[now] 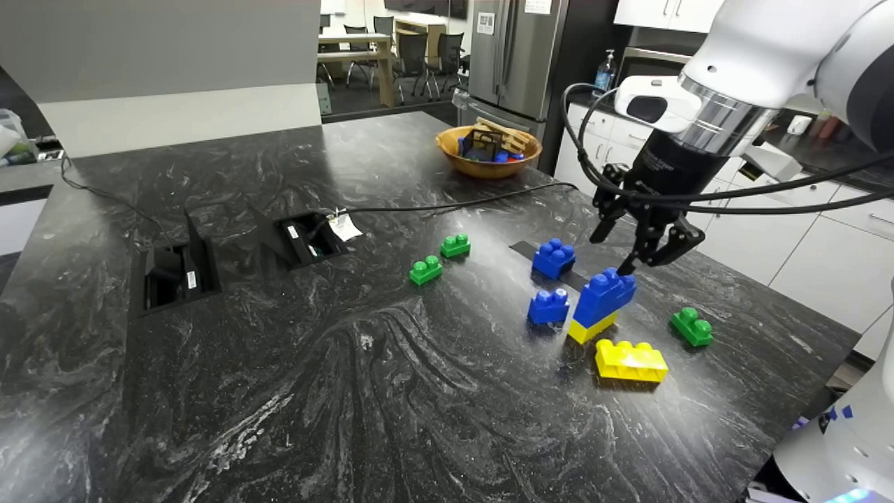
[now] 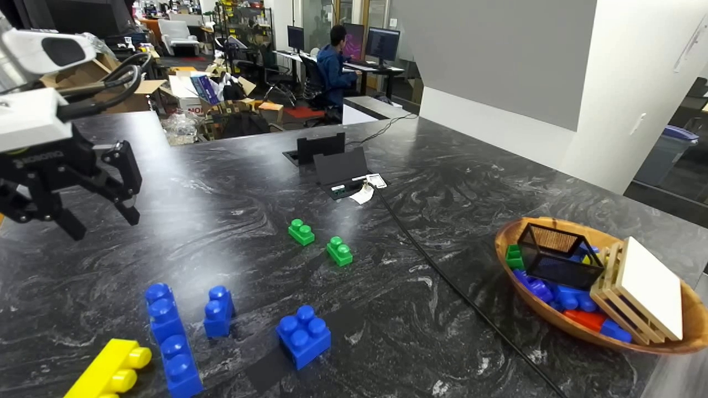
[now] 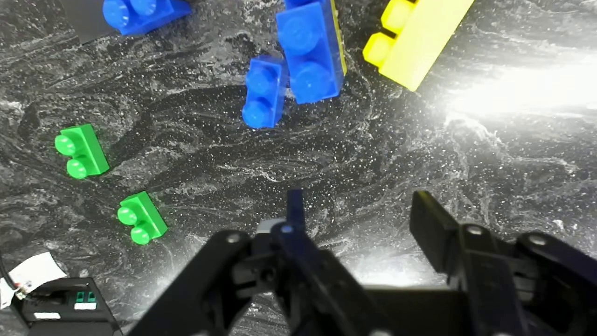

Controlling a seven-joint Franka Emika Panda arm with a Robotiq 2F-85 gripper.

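Observation:
My gripper is open above the dark counter, with bare surface showing between its fingers in the wrist view. In exterior view 1, blue bricks (image 1: 607,293) sit stacked on a yellow brick (image 1: 593,327). Close beside that stack stands a small blue brick (image 1: 549,307), and a wider blue block (image 1: 554,258) lies farther back. A loose yellow brick (image 1: 630,362) rests in front of the stack. One green brick (image 1: 692,327) lies to its right; two more, a nearer green brick (image 1: 425,270) and a farther green brick (image 1: 455,244), lie to the left.
A wooden bowl (image 2: 693,325) holding bricks, a black mesh box and a slatted wooden piece stands on the counter. A black cable (image 2: 458,288) crosses the surface. Open counter hatches (image 1: 180,268) break the surface at left. The front middle of the counter is clear.

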